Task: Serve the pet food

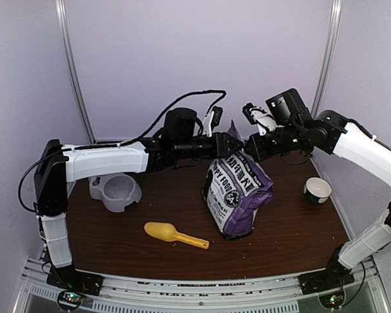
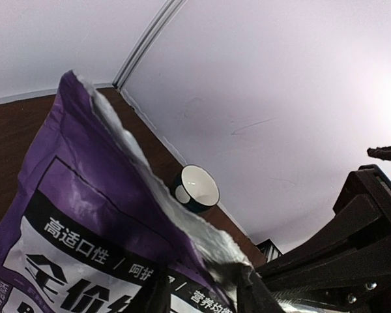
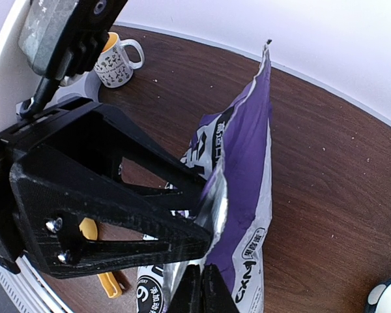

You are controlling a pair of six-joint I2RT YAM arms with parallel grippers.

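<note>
A purple pet food bag [image 1: 238,195] stands at the table's centre, its folded top between my two grippers, also filling the lower left of the left wrist view [image 2: 98,208]. My left gripper [image 1: 225,146] is at the top edge; whether it grips is unclear. My right gripper [image 1: 253,147] is beside it, at the bag's crimped rim; its fingertips are partly hidden. A yellow scoop [image 1: 163,231] lies in front, and a grey pet bowl [image 1: 116,192] sits at left.
A dark-banded white bowl [image 1: 317,189] stands at the right. A white mug [image 3: 114,68] is at the back left in the right wrist view. The table's front right is clear.
</note>
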